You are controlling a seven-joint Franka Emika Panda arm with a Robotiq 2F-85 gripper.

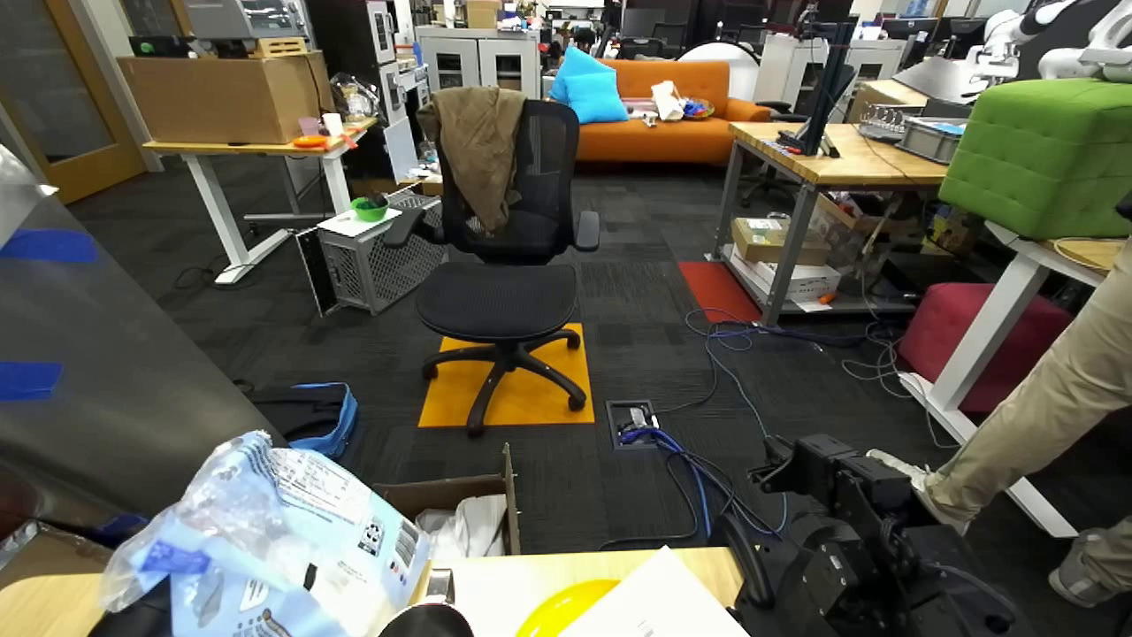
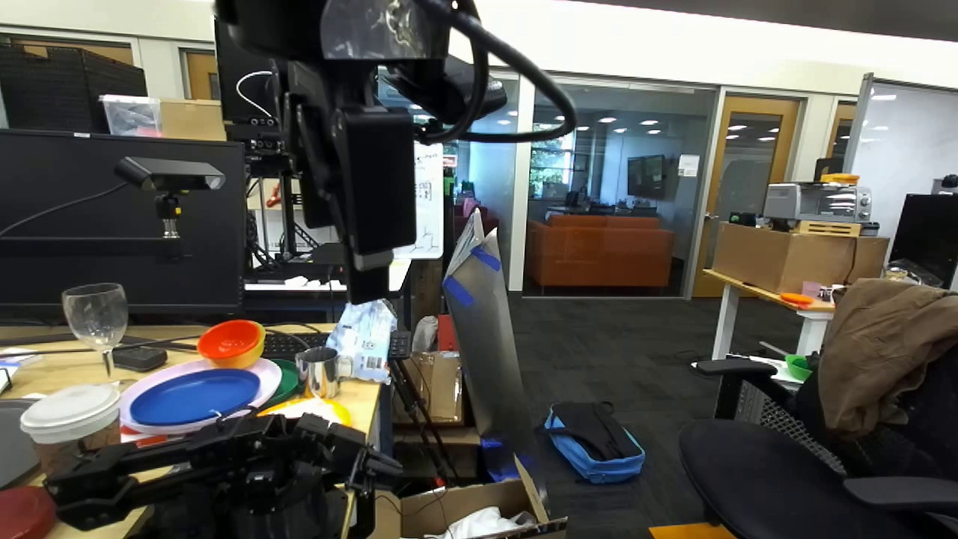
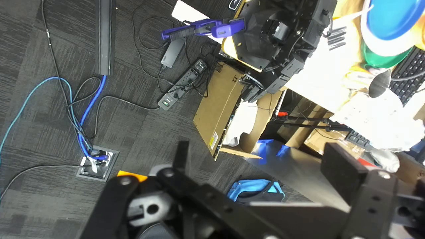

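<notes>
Wide apart in the wrist view, the two fingers [image 3: 342, 171] of my gripper have nothing between them. The gripper hangs in the air, seen from the side in exterior view 2, above and clear of the cluttered table [image 2: 364, 409]. On that table a blue plate [image 2: 196, 397] rests on a pink one, with an orange bowl [image 2: 232, 341] behind. A metal cup [image 2: 318, 371] stands by a green plate [image 2: 287, 381]. Also there are a yellow plate [image 1: 568, 607], a wine glass [image 2: 96, 316] and a lidded jar [image 2: 72, 427].
A black jointed device [image 2: 260, 471] occupies the table's front edge. Past its end are a blue-white plastic package [image 1: 329, 531] and an open cardboard box [image 2: 476, 503] on the floor. An office chair [image 1: 499, 297], floor cables [image 3: 83, 119] and a person's leg [image 1: 1045, 372] lie beyond.
</notes>
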